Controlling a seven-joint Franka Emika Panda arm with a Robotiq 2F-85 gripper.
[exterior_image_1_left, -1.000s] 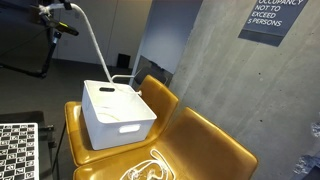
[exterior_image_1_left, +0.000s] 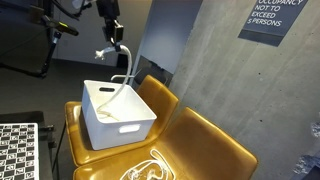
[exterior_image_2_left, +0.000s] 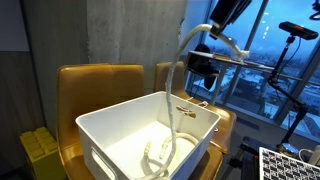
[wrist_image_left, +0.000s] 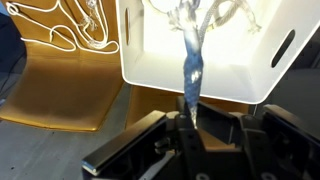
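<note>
A thick white rope (exterior_image_1_left: 127, 67) hangs from my gripper (exterior_image_1_left: 114, 44) down into the white bin (exterior_image_1_left: 128, 129). In the wrist view the rope (wrist_image_left: 193, 75) runs up to the gripper, which is shut on it; a bluish tint shows along that stretch. A short end sticks out on the other side of the fingers in exterior view 1. More of the rope (exterior_image_2_left: 172, 85) arches over the bin (exterior_image_2_left: 88, 128) in exterior view 2, with part lying inside.
The bin stands on a tan chair (exterior_image_1_left: 82, 151). Another tan seat (exterior_image_1_left: 205, 145) is beside it, with loose thin white cord (exterior_image_1_left: 153, 166) lying at the near side. A checkered board (exterior_image_1_left: 18, 150) is at the left, and a yellow block (exterior_image_2_left: 40, 155) shows in exterior view 2.
My gripper has come from the upper left to above the bin, carrying the rope. The rope, earlier stretched up to the left, now bends over and droops into the bin.
</note>
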